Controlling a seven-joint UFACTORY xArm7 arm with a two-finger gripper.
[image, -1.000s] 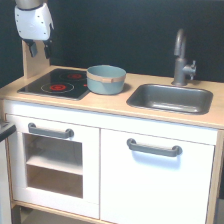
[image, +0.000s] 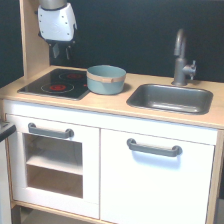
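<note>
My gripper (image: 59, 49) hangs at the top left from a white arm housing, above the black cooktop (image: 55, 85) with red rings; its fingers are dark and small, and whether they are open is unclear. A teal pot (image: 106, 83) with a tan band sits on the counter at the right edge of the cooktop.
A steel sink (image: 145, 97) with a grey faucet (image: 180, 58) is on the right of the wooden counter. Below are two white doors with grey handles, the left (image: 33, 179) with an opening showing shelves. A wooden side panel stands at the left.
The arm and gripper have moved right over the cooktop, toward the pot. The pot and other things look unmoved.
</note>
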